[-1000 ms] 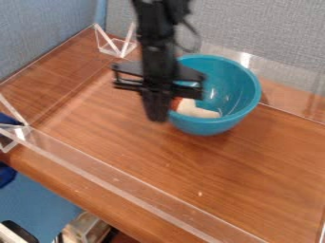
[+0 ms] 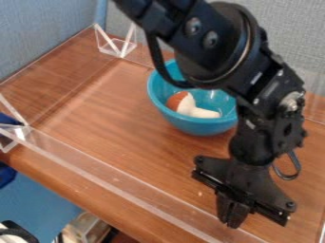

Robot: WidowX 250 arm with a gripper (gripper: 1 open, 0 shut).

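Note:
My gripper (image 2: 234, 207) is low over the wooden table at the lower right, pointing down with its fingers shut and nothing visible between them. Behind it, toward the back middle, a teal bowl (image 2: 158, 93) holds a toy mushroom with a white stem (image 2: 200, 112) and an orange-brown cap (image 2: 178, 99). The arm partly covers the bowl.
The wooden table (image 2: 95, 114) is clear on the left and middle. Clear rails run along its edges, with white frame pieces (image 2: 117, 46) at the back left corner. Blue and other items lie off the table at the lower left.
The arm has swung from above the bowl toward the front right and lower, away from the bowl. The bowl and its contents appear to stay in place.

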